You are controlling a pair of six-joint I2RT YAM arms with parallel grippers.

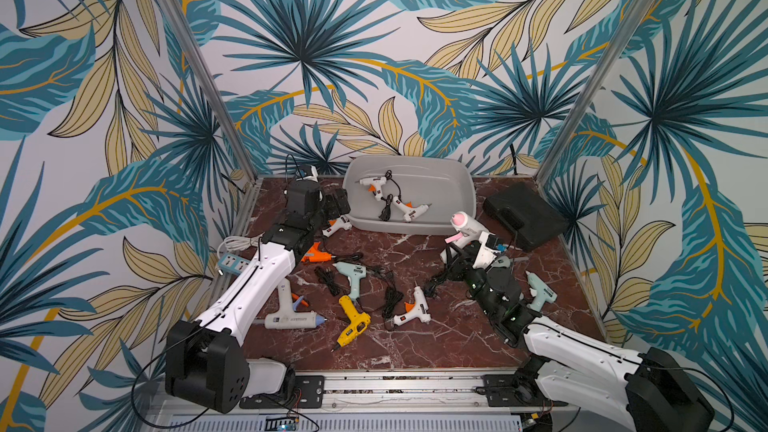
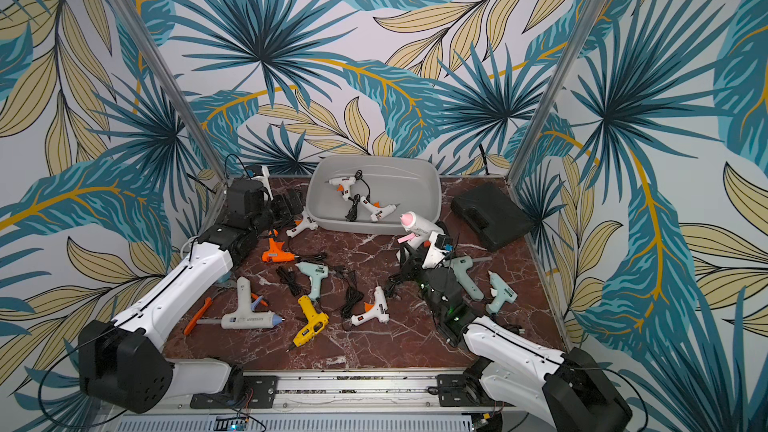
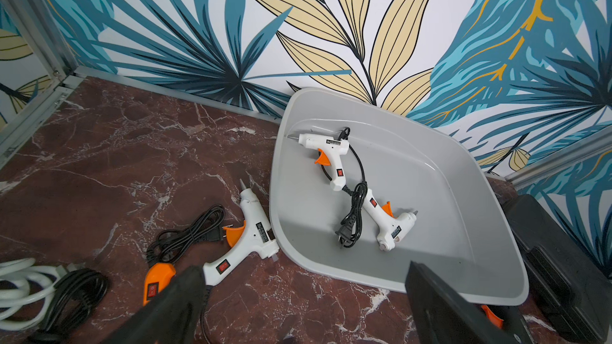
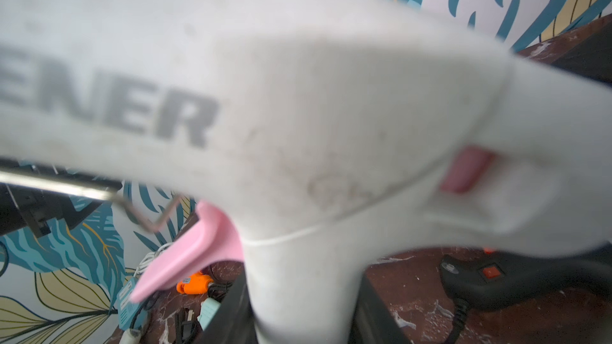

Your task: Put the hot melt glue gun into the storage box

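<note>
My right gripper (image 1: 461, 254) is shut on the handle of a white-and-pink glue gun (image 1: 468, 224), raised in front of the storage box's right part; its handle (image 4: 299, 286) fills the space between the fingers in the right wrist view. The grey storage box (image 3: 459, 229) stands at the back, holding two small white glue guns (image 3: 328, 153) with black cables. My left gripper is open at the box's left front, with nothing between its fingers; another small white glue gun (image 3: 251, 235) lies outside the box below it.
A black case (image 1: 524, 216) lies right of the box. Several other glue guns, including yellow (image 1: 352, 320), orange (image 1: 316, 254) and mint (image 1: 352, 276) ones, crowd the front and middle with cables. A power strip (image 1: 232, 264) is at the left edge.
</note>
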